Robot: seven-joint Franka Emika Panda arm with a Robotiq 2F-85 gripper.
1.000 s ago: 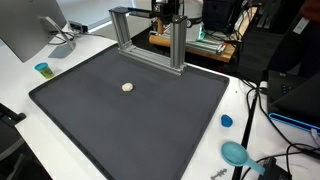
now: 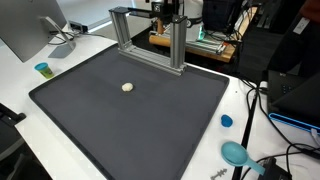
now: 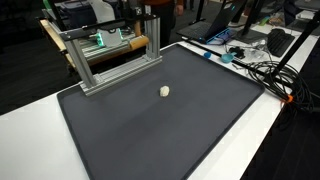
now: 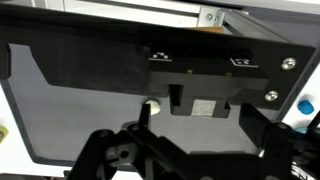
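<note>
A small cream-coloured round object (image 2: 127, 87) lies alone on the dark grey board (image 2: 120, 130). From the other side the same round object (image 3: 164, 91) sits in the far half of the board, and in the wrist view the object (image 4: 153, 106) shows close beside the left fingertip. My gripper has its black fingers (image 4: 125, 146) spread apart, and no held object shows between them. A pale square patch in that gap is hard to make out. In the exterior views the gripper cannot be clearly picked out.
A metal profile frame (image 2: 150, 55) stands along one board edge. Beyond the board are a green-blue cup (image 2: 43, 70), a teal ladle-like dish (image 2: 240, 156) and a blue round piece (image 2: 226, 121). Cables (image 3: 265, 68) lie at the far right. Most of the board is clear.
</note>
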